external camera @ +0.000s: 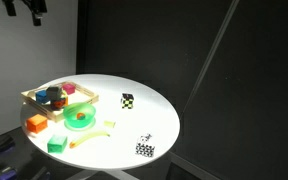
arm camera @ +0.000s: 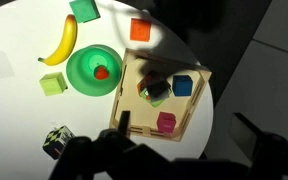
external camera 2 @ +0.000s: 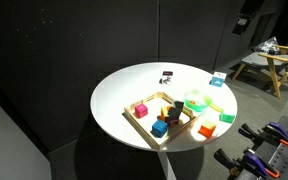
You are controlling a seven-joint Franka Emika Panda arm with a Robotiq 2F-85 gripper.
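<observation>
High above the round table, my gripper (external camera: 24,14) stands open at the upper left of exterior view 1. Its two dark fingers are wide apart in the wrist view, with nothing held between them. Below lies a wooden tray (arm camera: 134,80) holding a blue cube (arm camera: 183,85), a pink cube (arm camera: 166,122) and a cluster of dark, orange and green pieces. A green bowl (arm camera: 75,73) beside the tray has a small red object (arm camera: 101,72) in it. Near the bowl are a yellow banana (arm camera: 62,40), a yellow-green block (arm camera: 53,83), an orange block (arm camera: 140,29) and a green block (arm camera: 84,10).
A black-and-yellow patterned cube (external camera: 127,101) stands apart on the white round table (external camera: 162,112). Black-and-white patterned pieces (external camera: 145,149) lie near its edge. Much of the table's far side is bare. A wooden chair (external camera 2: 276,68) stands beyond it.
</observation>
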